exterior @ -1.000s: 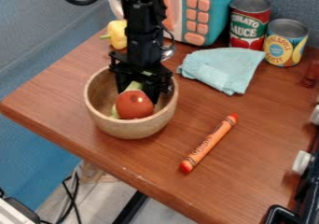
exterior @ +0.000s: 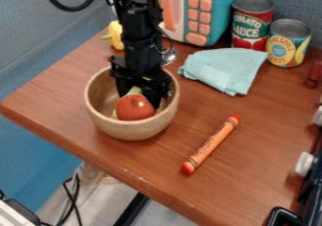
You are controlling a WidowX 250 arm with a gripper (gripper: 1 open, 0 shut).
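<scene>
The black gripper (exterior: 141, 83) reaches down from the top into a wooden bowl (exterior: 131, 126). A red tomato-like fruit (exterior: 134, 107) sits in the bowl, with a pale green item (exterior: 134, 90) behind it, partly hidden by the fingers. Whether the fingers are closed on either item is unclear.
An orange crayon (exterior: 209, 145) lies right of the bowl. A light blue cloth (exterior: 220, 70), two cans (exterior: 250, 23) (exterior: 288, 43), a teal toy microwave (exterior: 189, 8) and a yellow object (exterior: 115, 34) stand behind. Black items line the right edge. The front middle is clear.
The gripper has shifted slightly within the bowl and its arm leans a little differently. The bowl and its contents look nearly unchanged.
</scene>
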